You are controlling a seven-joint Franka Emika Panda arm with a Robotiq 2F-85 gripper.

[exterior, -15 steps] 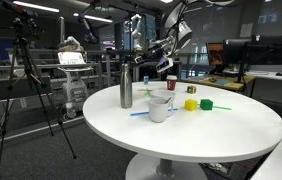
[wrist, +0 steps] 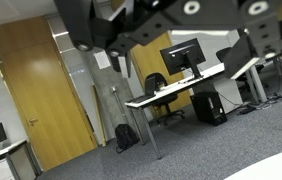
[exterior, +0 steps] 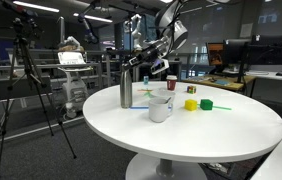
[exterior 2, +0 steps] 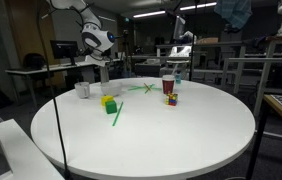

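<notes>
My gripper is open in the wrist view, with nothing between its fingers; beyond it are only the office floor and desks. In exterior view 1 the white arm [exterior: 168, 40] reaches over the far side of the round table, above the tabletop. A steel bottle [exterior: 126, 89] stands upright at the left. A light mug [exterior: 159, 109] and a white bowl sit close together near the middle. To their right lie a yellow cube [exterior: 191, 105] and a green cube [exterior: 206, 104]. A red cup [exterior 2: 168, 84] stands farther off, near a multicoloured cube [exterior 2: 171, 100].
The round white table [exterior 2: 171, 135] has wide bare areas toward its front in exterior view 2. A thin green stick [exterior 2: 118, 117] lies beside the green cube, and a blue stick [exterior: 140, 107] lies by the steel bottle. A tripod [exterior: 23, 80] stands left of the table.
The arm has shifted slightly over the far side of the table. The bottle and the cubes appear to stay where they were.
</notes>
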